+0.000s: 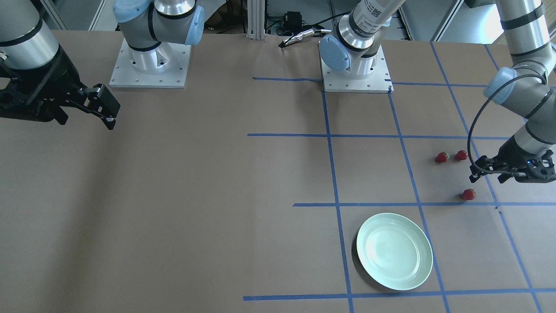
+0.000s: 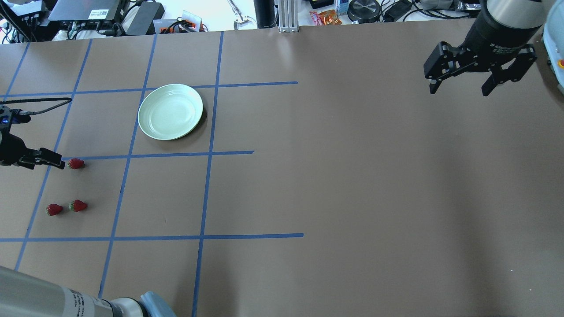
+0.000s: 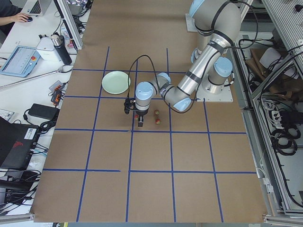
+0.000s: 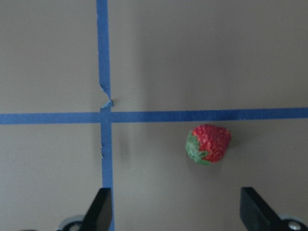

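Note:
My gripper (image 1: 488, 176) hangs open at the right of the front view, a little above and beside the nearest strawberry (image 1: 468, 194). In the left wrist view that strawberry (image 4: 210, 143) lies between and beyond the two fingertips, just below a blue tape line, with nothing held. Two more strawberries, lie close together on the taped table. A pale green plate (image 1: 394, 251) sits empty toward the front, apart from the berries.
A second black gripper (image 2: 478, 71) on another arm hangs at the top right of the top view. Blue tape grids cover part of the table (image 1: 208, 219); its middle is clear.

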